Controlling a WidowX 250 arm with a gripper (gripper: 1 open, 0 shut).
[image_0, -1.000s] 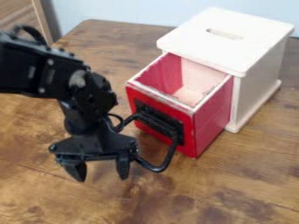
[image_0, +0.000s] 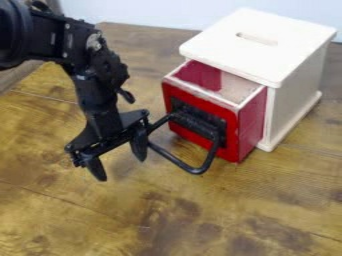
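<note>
A white wooden box (image_0: 286, 60) with a slot on its lid has a red drawer (image_0: 245, 124) pulled part way out toward the left, its pale inside visible. A black handle (image_0: 199, 165) loops out from a black fixture on the drawer front. My black gripper (image_0: 118, 161) hangs just left of the handle, open, its two fingers pointing down with nothing seen between them.
The wooden table (image_0: 160, 220) is bare in front and to the left. A white wall stands behind at the top.
My arm has moved, with the gripper still close beside the drawer handle. The drawer looks slightly less far out than a second ago.
</note>
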